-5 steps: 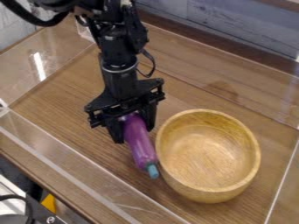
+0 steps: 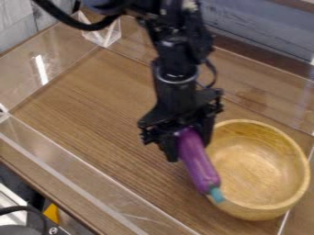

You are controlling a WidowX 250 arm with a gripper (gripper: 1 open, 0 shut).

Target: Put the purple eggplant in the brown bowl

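Observation:
The purple eggplant (image 2: 196, 163) is gripped near its upper end by my black gripper (image 2: 179, 138), which is shut on it. It slants down to the right, and its teal tip (image 2: 218, 195) points at the lower right. The brown bowl (image 2: 276, 165) is to the right, an empty tan basin as far as it shows. In the picture the eggplant's lower part overlaps the bowl's left rim; its height above the rim is hard to judge. My gripper covers the eggplant's top end.
Bare wooden tabletop (image 2: 86, 110) spreads to the left of the arm. A clear object (image 2: 101, 26) stands at the far upper left. Dark cables and an orange piece (image 2: 51, 213) lie at the lower left edge.
My gripper, with the eggplant in it, has moved right, and the eggplant now overlaps the bowl's left side in view. The bowl appears shifted right and down in the picture.

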